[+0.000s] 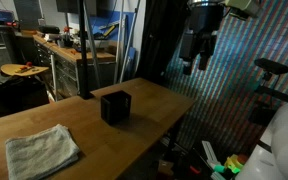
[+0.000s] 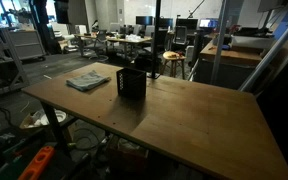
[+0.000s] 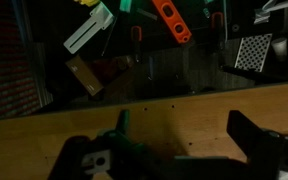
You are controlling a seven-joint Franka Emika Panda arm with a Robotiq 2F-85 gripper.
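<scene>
A black box [image 1: 115,107] with an open top stands upright on the wooden table [image 1: 149,110]. To one side of it, a light grey folded cloth [image 1: 41,152] lies flat near the table's edge. In the second exterior view the same box [image 2: 132,84] and cloth [image 2: 88,80] show on the left half of the tabletop. High above the table's edge, clear of both objects, hangs my gripper [image 1: 195,67]. The wrist view has its dark fingers [image 3: 249,133] spread wide, open and empty, over the table edge; part of the cloth appears there at the lower right, by the right finger.
Beyond the table edge, the floor holds several tools, including an orange-red one [image 3: 172,20] and a cardboard piece [image 3: 85,75]. A thin post rises behind the table. Much of the tabletop [image 2: 204,115] right of the box is bare.
</scene>
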